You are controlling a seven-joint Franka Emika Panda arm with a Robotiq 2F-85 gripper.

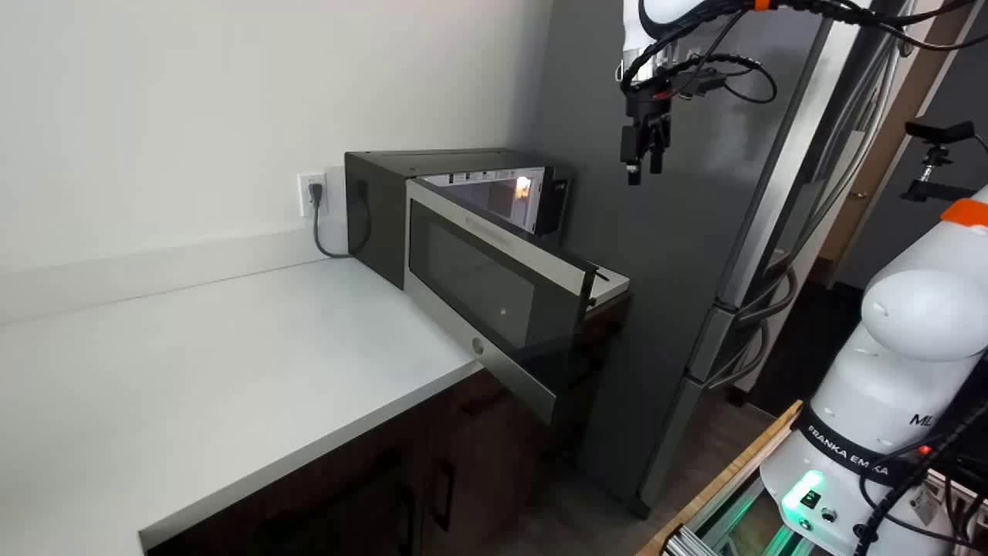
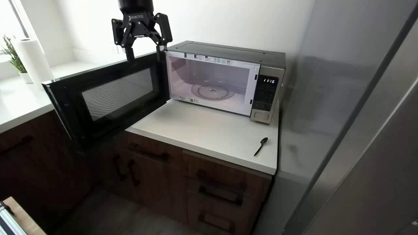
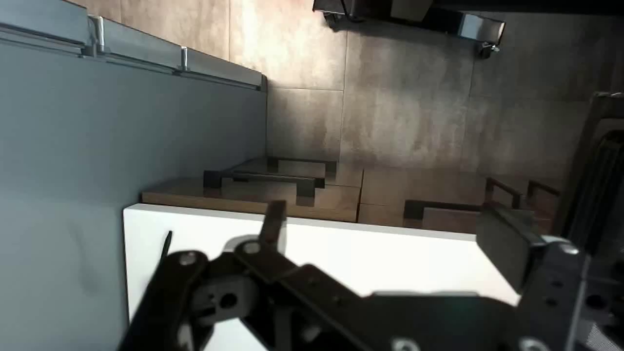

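The microwave (image 2: 231,53) sits on the white counter with its door (image 2: 64,103) swung wide open to the left. Inside it a glass turntable (image 2: 212,92) shows, with nothing on it. A small black spoon-like utensil (image 2: 261,146) lies near the right front corner of the counter; in the wrist view only its thin handle (image 3: 166,243) is visible past my gripper. My gripper (image 2: 145,56) hangs high above the counter, pointing down, its fingers spread apart and empty. From the other side, the gripper (image 1: 645,171) appears against the grey refrigerator, well above the counter.
The refrigerator (image 1: 639,306) walls off the counter's right side. The open door juts past the counter's front edge. A paper towel roll (image 2: 35,60) and a plant (image 2: 15,58) stand far left. Bare countertop (image 2: 196,129) lies before the microwave.
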